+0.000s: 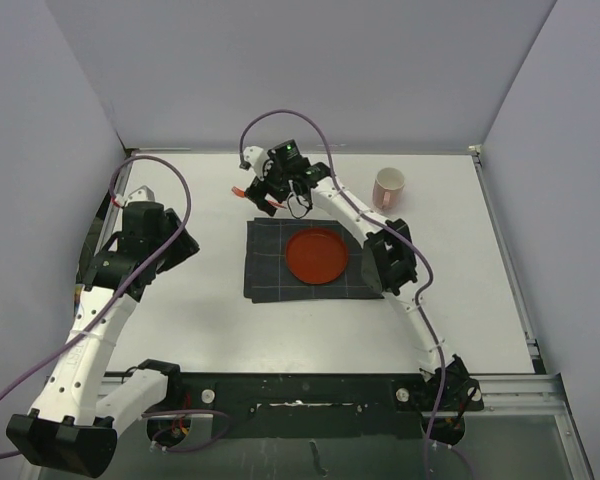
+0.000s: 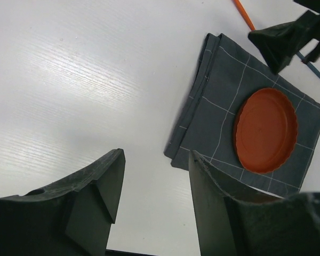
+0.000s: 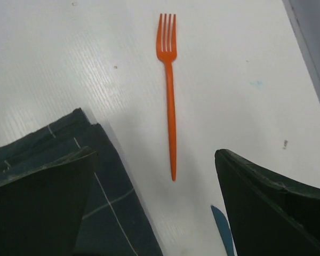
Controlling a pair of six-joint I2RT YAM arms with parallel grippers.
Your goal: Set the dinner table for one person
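A dark checked placemat [image 1: 265, 258] lies centred on the white table, with a red-orange plate [image 1: 316, 256] on it. Behind the mat lies an orange fork [image 3: 170, 101]; my right gripper [image 1: 272, 195] hangs over it, fingers apart and empty, the fork between them in the right wrist view. Part of a blue knife [image 3: 221, 226] shows beside the fork. My left gripper is open and empty over the left part of the table, left of the mat.
A pale cup [image 1: 388, 188] stands at the back right. The table's left and front areas are clear. Walls enclose the back and sides.
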